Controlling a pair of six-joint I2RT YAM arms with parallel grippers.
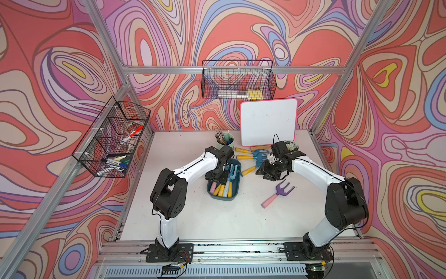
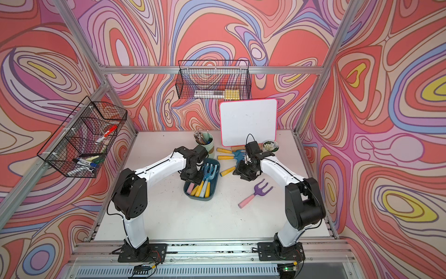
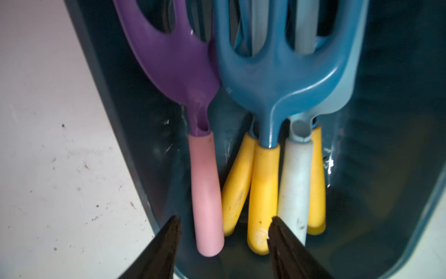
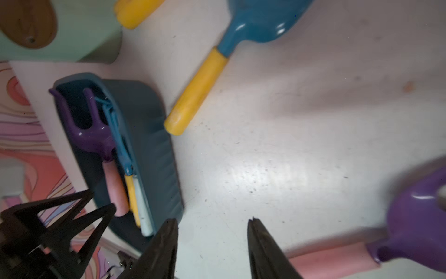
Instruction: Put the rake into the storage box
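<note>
In the left wrist view, a purple rake with a pink handle (image 3: 206,195) lies along the left side of the dark storage box (image 3: 104,100). Above the handle ends is my left gripper, its fingers apart and nothing visibly gripped. Beside that rake in the box lie a blue rake (image 3: 278,79) and several yellow and pale blue handles. A second purple rake (image 1: 282,189), pink-handled, rests on the table to the right of the box. My right gripper hangs open and empty over the table, between the box and this second rake.
A blue rake with a yellow handle (image 4: 197,90) and other yellow-handled tools (image 1: 244,157) lie behind the box's right side. A green pot (image 1: 224,141) and a whiteboard (image 1: 268,121) stand at the back. The front table is clear.
</note>
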